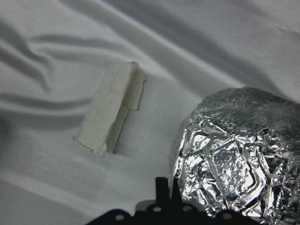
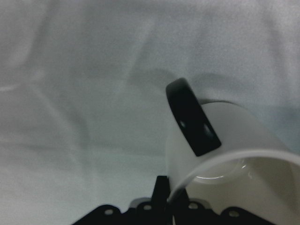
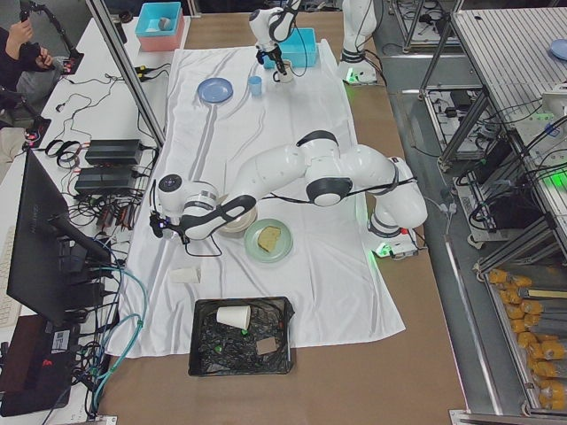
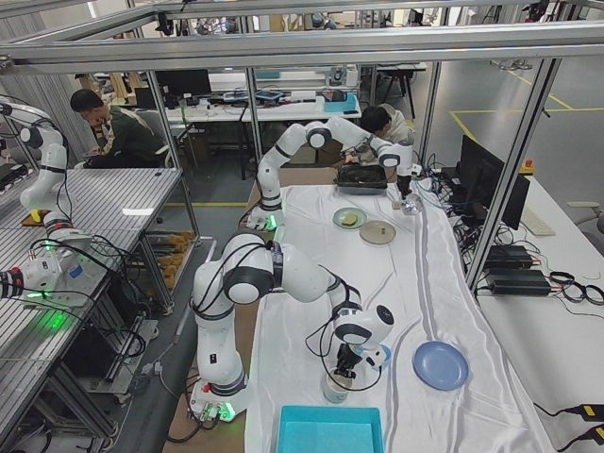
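My left gripper has its fingers closed on the edge of a crumpled foil-lined container [image 1: 234, 168], with a folded paper strip [image 1: 103, 108] lying left of it on the white cloth. In the camera left view that gripper hangs beside the beige plate, near the cloth's left side. My right gripper is closed on the rim of a white mug [image 2: 234, 122] with a black handle [image 2: 192, 117]; in the camera right view it is low at the near end of the table, by the blue bin [image 4: 328, 425].
A green plate [image 3: 252, 252] with a yellow piece, a beige plate [image 4: 377, 234], a blue plate [image 4: 441, 366] and a blue cup [image 3: 255, 86] stand on the cloth. A black crate [image 3: 204, 354] holds a white cup. The cloth's middle is fairly clear.
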